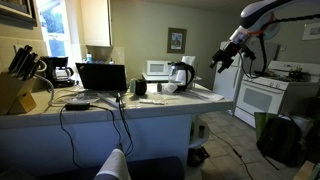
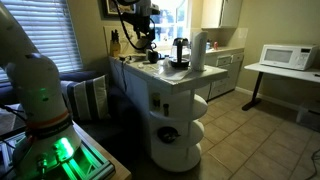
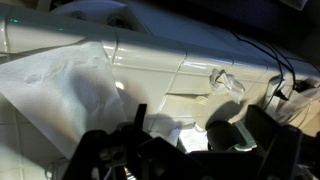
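Note:
My gripper (image 1: 217, 66) hangs in the air above the right end of the counter, clear of everything on it. In the wrist view its dark fingers (image 3: 259, 127) stand wide apart at the bottom, and the gripper is open with nothing held. A white cloth or paper sheet (image 3: 72, 88) lies flat on the tiled counter at the left of that view. Toward the right sits a small crumpled clear item (image 3: 226, 80). A dark round object (image 3: 222, 132) shows partly behind the fingers.
The tiled counter (image 1: 60, 121) also carries a knife block (image 1: 17, 82), a black laptop-like screen (image 1: 102, 77), a dark mug (image 1: 140, 87) and a kettle (image 1: 183, 75). Cables hang over its front edge. Open air surrounds the arm.

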